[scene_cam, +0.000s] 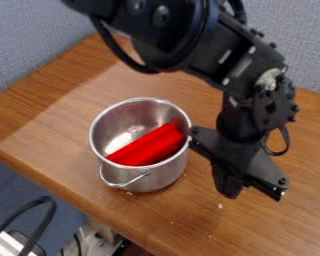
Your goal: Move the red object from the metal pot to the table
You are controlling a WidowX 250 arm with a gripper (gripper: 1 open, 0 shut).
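A red, roughly cylindrical object [148,146] lies slantwise inside the shiny metal pot [105,172], its upper right end against the pot's wall. The pot stands upright on the wooden table [243,225], with its wire handle hanging at the front. Just right of the pot is my black gripper [230,190], pointing down and clear of the red object. A dark finger shape juts below its wide bar, but the fingers blend together, so their spacing is unclear. Nothing shows held beneath them.
Bare tabletop lies in front of the gripper and at the back left. Dark cables [27,222] hang beyond the table's front left edge. A grey padded wall [36,35] closes off the back.
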